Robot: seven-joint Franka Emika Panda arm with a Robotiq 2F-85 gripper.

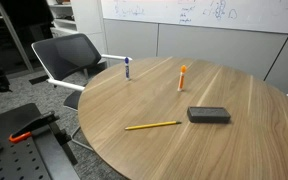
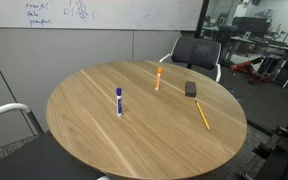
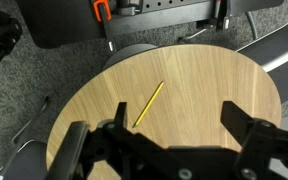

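Note:
A yellow pencil lies flat on the round wooden table, nearest the front in exterior view 1. Behind it to the right rests a dark eraser. Two markers stand upright farther back: an orange one and a blue one with a white band. From above, in the wrist view, my gripper is open, its black fingers wide apart with nothing between them. The pencil shows on the tabletop below, beyond the fingertips. Markers and eraser cannot be made out there.
A black base with orange-red parts borders the table. An office chair stands close to the table, and a whiteboard is behind. Much of the tabletop is bare between the scattered items.

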